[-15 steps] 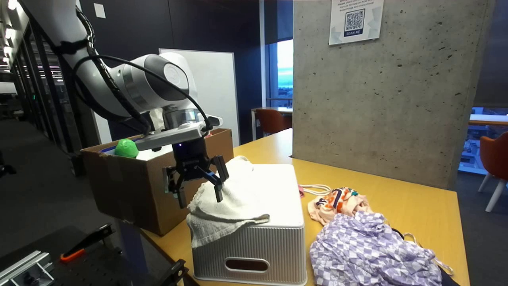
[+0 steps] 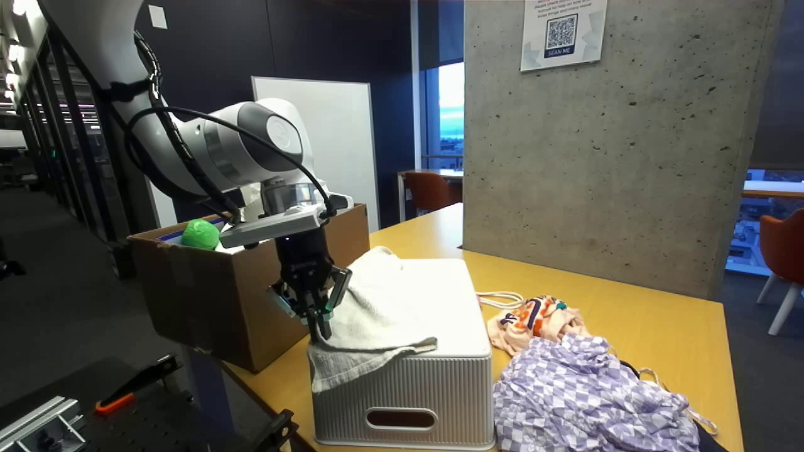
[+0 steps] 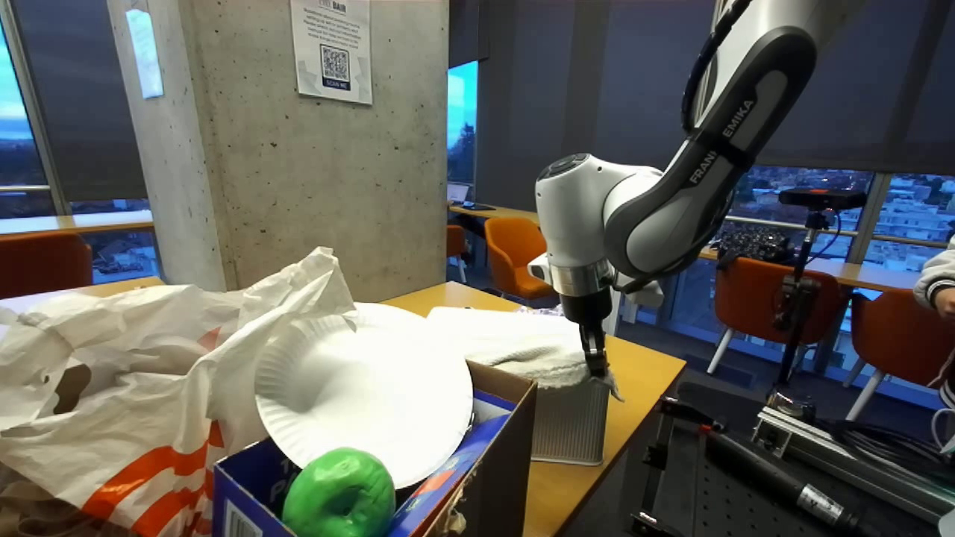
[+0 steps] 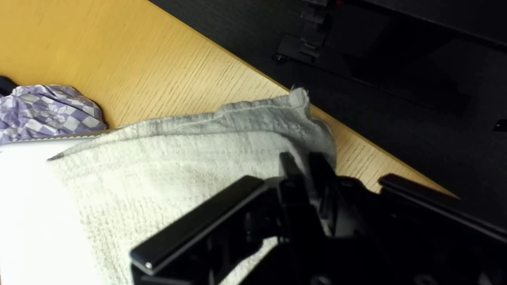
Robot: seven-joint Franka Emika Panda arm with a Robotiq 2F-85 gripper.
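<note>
A cream cloth (image 2: 369,312) is draped over a white-lidded grey box (image 2: 445,403), one side hanging down its front. My gripper (image 2: 318,324) points down at the cloth's edge at the box's left corner. In the wrist view, the gripper's fingertips (image 4: 324,166) stand close together with a fold of the cloth (image 4: 190,161) between them. Whether they press tightly on that fold cannot be made out. From the other side, the gripper (image 3: 596,365) reaches the cloth (image 3: 550,362) at the box's near corner.
A cardboard box (image 2: 264,301) with a green item (image 2: 200,234) and paper plates (image 3: 394,385) stands beside the arm. Checkered purple fabric (image 2: 588,399) and a peach printed cloth (image 2: 539,324) lie right of the grey box. The table edge runs close by the gripper.
The gripper has come down to the cloth and its wide-spread fingers have drawn close together. The grey box and cloth have shifted slightly right, and the cloth's left edge is pulled inward.
</note>
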